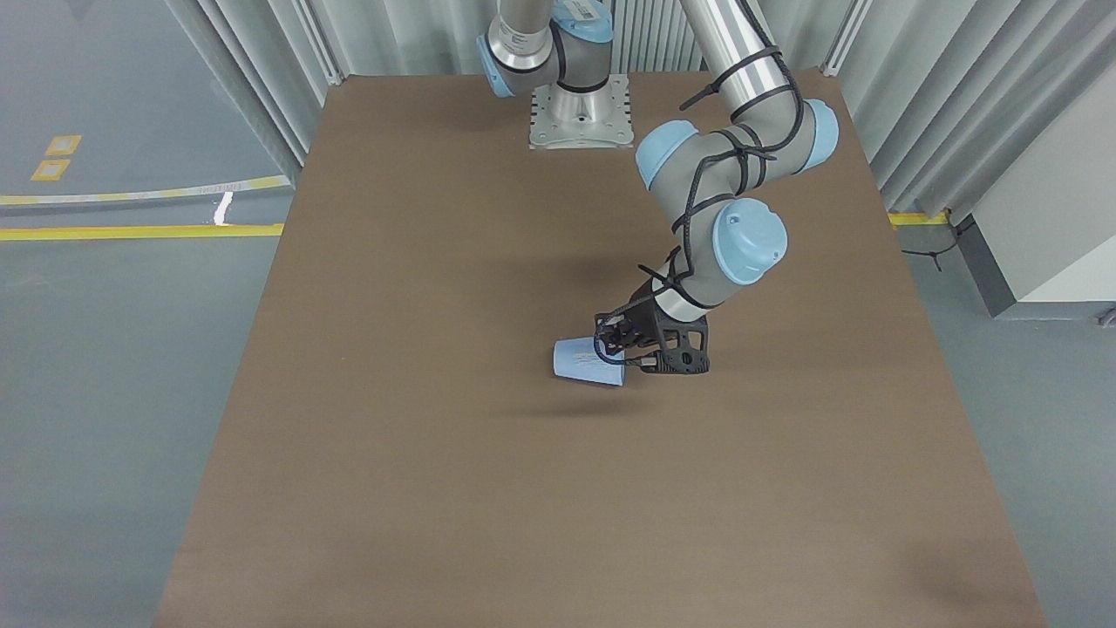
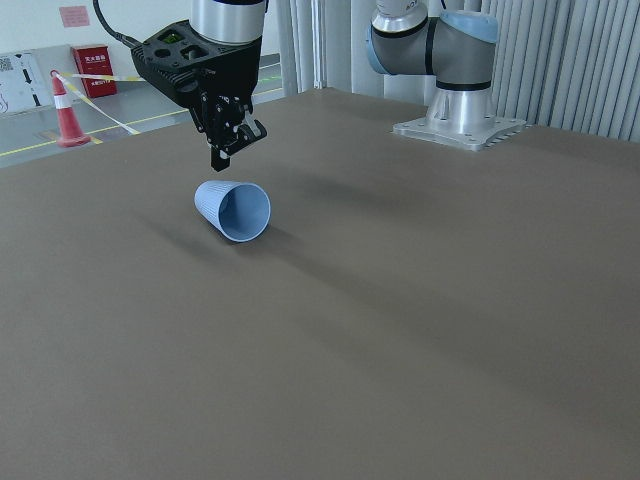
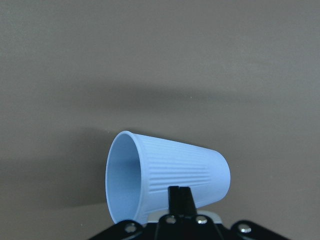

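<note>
A light blue ribbed cup (image 1: 581, 361) (image 2: 211, 205) (image 3: 175, 165) lies on its side on the brown table (image 1: 439, 450) (image 2: 320, 360), its open mouth facing toward the left camera. My gripper (image 2: 220, 160) is just above the cup, its fingertips apart from it in the left view and shut together in the wrist view, with nothing seen between them. From the front, the wrist housing partly covers the cup.
My own arm's base (image 2: 460, 130) stands at the back of the table. Otherwise the tabletop is clear. Curtains, a wall and the floor lie beyond its edges.
</note>
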